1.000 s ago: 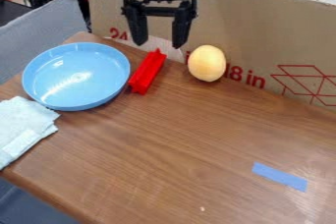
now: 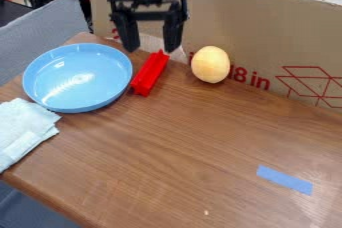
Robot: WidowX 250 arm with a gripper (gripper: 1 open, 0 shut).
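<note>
My black gripper (image 2: 151,36) hangs open above a red elongated object (image 2: 150,73), its two fingers spread apart with nothing seen between them. The red object lies on the wooden table beside a blue plate (image 2: 78,78). A pale yellow egg-shaped object (image 2: 210,64) stands to the right of the red one, near the cardboard at the back.
A white folded cloth (image 2: 19,133) lies at the left edge, below the plate. A cardboard wall (image 2: 281,32) borders the back. A strip of blue tape (image 2: 285,181) is on the right of the table. The middle and front are clear.
The gripper has moved left and slightly down, toward a spot over the red object. The objects on the table have not moved.
</note>
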